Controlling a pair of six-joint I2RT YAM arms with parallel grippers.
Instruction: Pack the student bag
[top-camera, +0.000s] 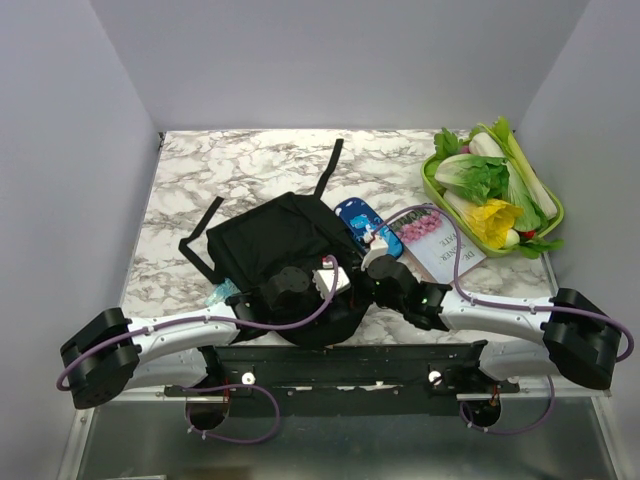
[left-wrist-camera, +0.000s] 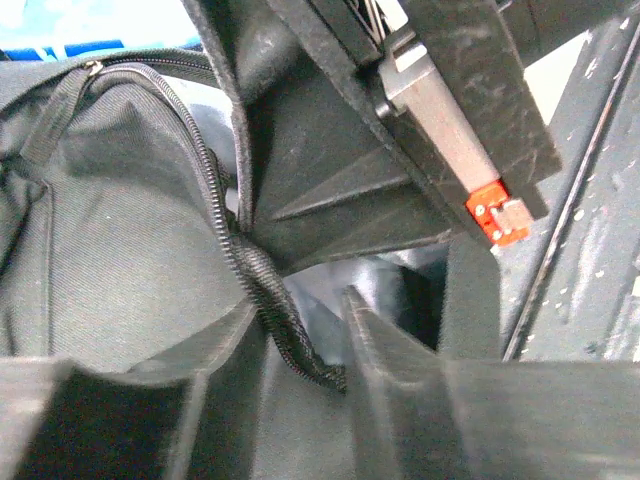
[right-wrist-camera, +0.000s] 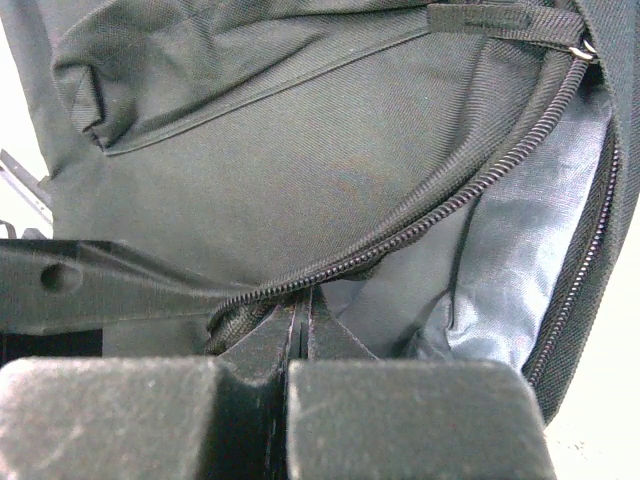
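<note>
The black bag (top-camera: 270, 237) lies with its zipped opening toward the front edge. In the left wrist view the bag's zip edge (left-wrist-camera: 205, 165) runs down between the tips of my left gripper, which is part open. Grey lining (right-wrist-camera: 525, 240) shows inside the opening in the right wrist view. Close by, my right gripper is shut, its tips against the zip edge; whether cloth is pinched there is unclear. A blue case (top-camera: 358, 216) with white figures and a book (top-camera: 436, 246) with a pink-flower cover lie right of the bag.
The green basket (top-camera: 428, 182) of vegetables stands at the far right. A clear bluish thing (top-camera: 222, 292) shows beside the bag at left, partly covered by my left arm. Bare marble tabletop (top-camera: 230, 165) lies behind the bag.
</note>
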